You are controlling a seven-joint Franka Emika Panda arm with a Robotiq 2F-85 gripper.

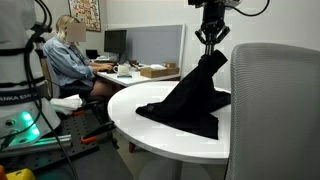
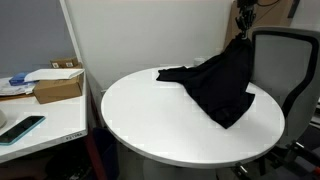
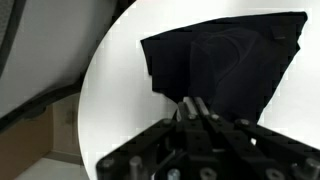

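A black cloth is partly lifted off the round white table, its raised part rising to a peak under my gripper. The fingers are shut on the cloth's top edge. In the second exterior view the cloth slopes up toward the gripper at the far right, while its lower parts still rest on the table. Looking down in the wrist view, the cloth spreads below the shut gripper; the pinched part is hard to make out there.
The white table is bare on its left and front. A grey chair stands close at the right. A side desk holds a phone and a cardboard box. A person sits at the back left.
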